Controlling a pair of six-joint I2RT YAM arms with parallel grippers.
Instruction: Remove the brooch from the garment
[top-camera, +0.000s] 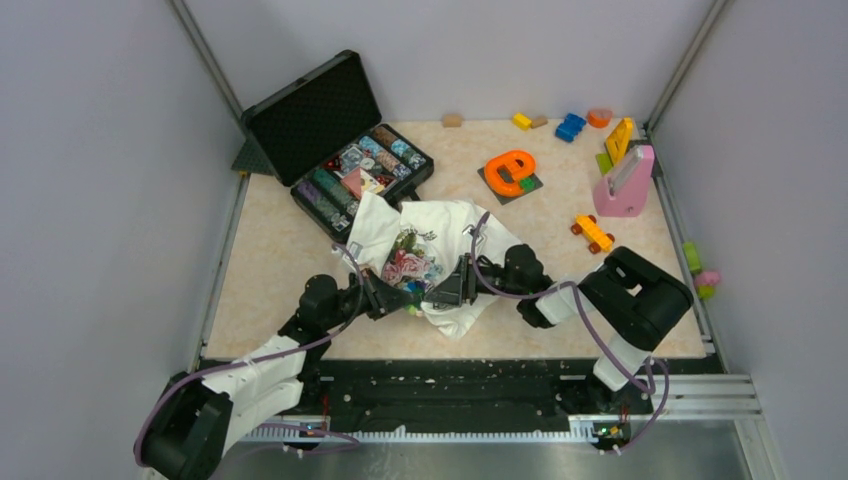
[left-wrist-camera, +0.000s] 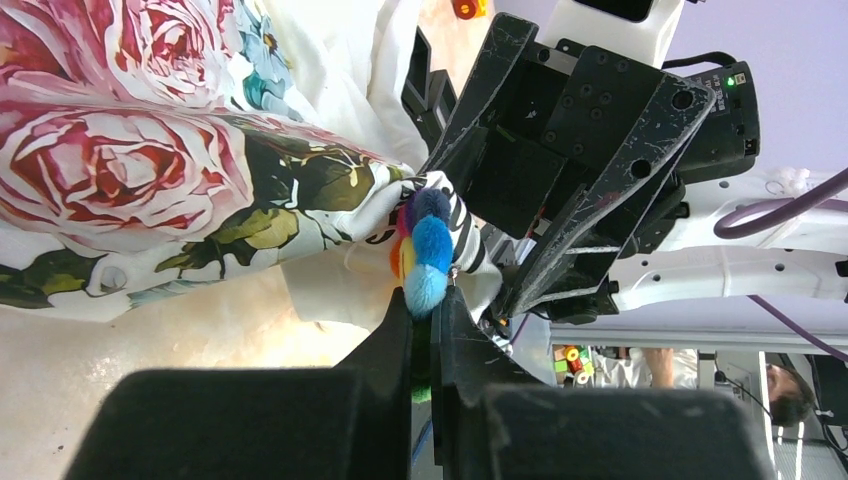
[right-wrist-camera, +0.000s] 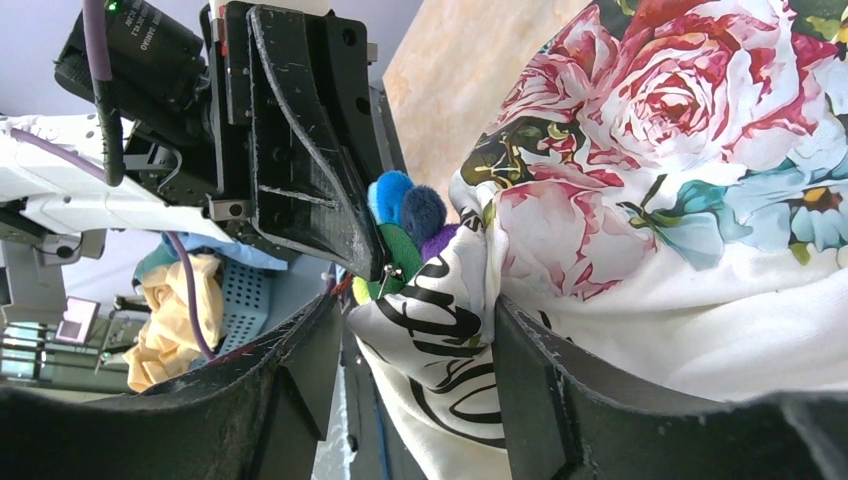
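Observation:
The white floral garment (top-camera: 410, 260) lies bunched between my arms. My left gripper is shut on the brooch (left-wrist-camera: 430, 245), a cluster of coloured felt pom-poms with a metal pin (right-wrist-camera: 392, 273) beside the fabric's black-and-white printed fold. My right gripper stands part open around that fold (right-wrist-camera: 425, 325), its right finger against the cloth; whether it grips the cloth is unclear. In the top view the two grippers meet over the garment's lower middle.
An open black case (top-camera: 315, 110) of chips sits behind the garment at left. Toys, including an orange track (top-camera: 510, 165), a yellow car (top-camera: 592, 232) and a pink toy (top-camera: 620, 190), stand at back right. Bare table shows at left and along the front.

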